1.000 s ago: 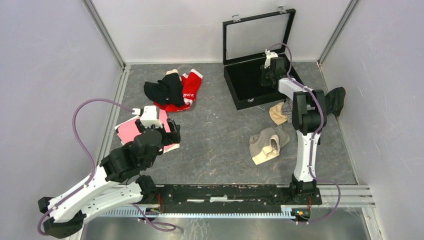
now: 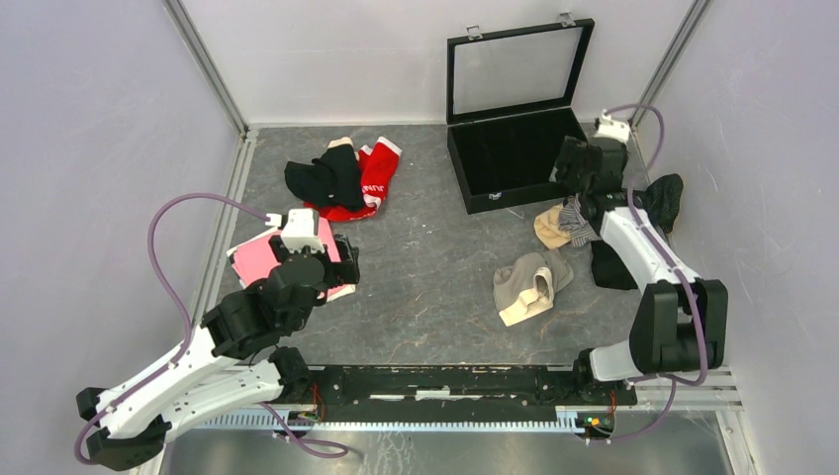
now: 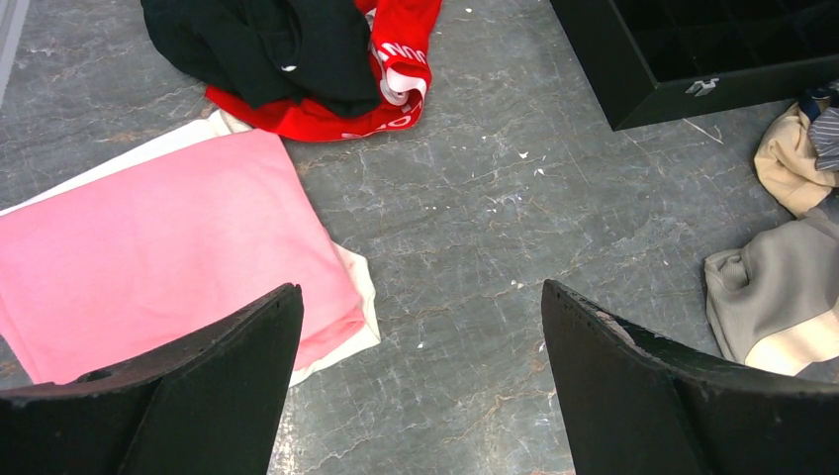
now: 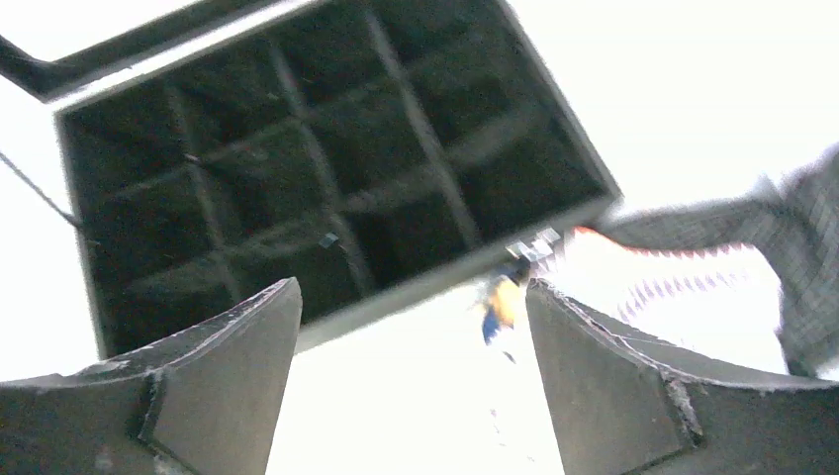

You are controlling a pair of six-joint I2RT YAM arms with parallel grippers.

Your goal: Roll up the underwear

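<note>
Pink underwear (image 3: 168, 257) with cream edging lies spread flat at the left of the table, its far side touching the clothes behind it. My left gripper (image 2: 346, 259) hangs over its right part, fingers wide apart and nothing between them. A red garment (image 3: 406, 59) with white lettering and a dark one (image 3: 267, 59) lie heaped just beyond. At the back right, my right gripper (image 2: 566, 163) is open near the right side of the black box (image 2: 475, 205); its wrist view is blurred and overexposed, with no cloth showing between the fingers.
The box has its glass lid raised and shows empty-looking compartments (image 4: 267, 188). Grey underwear (image 2: 519, 282), a beige and striped bundle (image 2: 554, 228) and dark cloth (image 2: 665, 198) lie along the right. The middle of the table is clear.
My right arm has swung right, taking its gripper from over the box toward the box's right side. The box shifted slightly right and its raised lid moved with it. My left arm stayed almost still.
</note>
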